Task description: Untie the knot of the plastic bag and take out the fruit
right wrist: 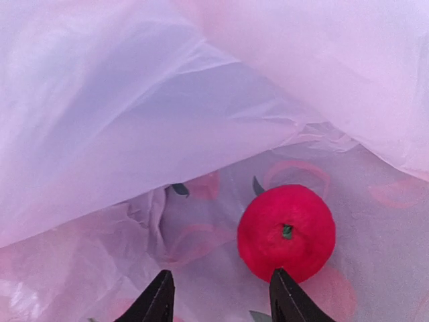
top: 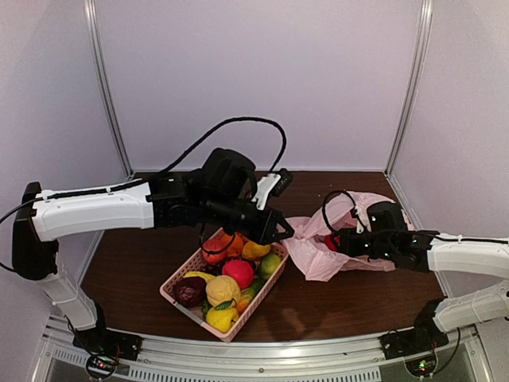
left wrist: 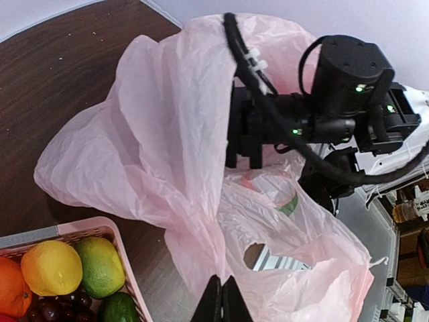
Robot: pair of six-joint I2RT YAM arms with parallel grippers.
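Observation:
The pink plastic bag (top: 310, 259) lies spread and crumpled on the right side of the table. My left gripper is shut on a gathered edge of its film, which runs up from the fingertips in the left wrist view. Between the bag's folds stands my right gripper, its fingers apart and empty. A round red fruit (right wrist: 286, 231) with a small green stem spot rests inside the bag, ahead of the right finger (right wrist: 287, 298). From above, only a bit of the red fruit (top: 332, 242) shows beside the right gripper (top: 342, 243).
A pink basket (top: 274, 280) full of mixed fruit stands left of the bag, partly under my left arm. Bag film (right wrist: 134, 100) hangs over the upper part of the right wrist view. Bare table (top: 318, 310) shows in front of the bag.

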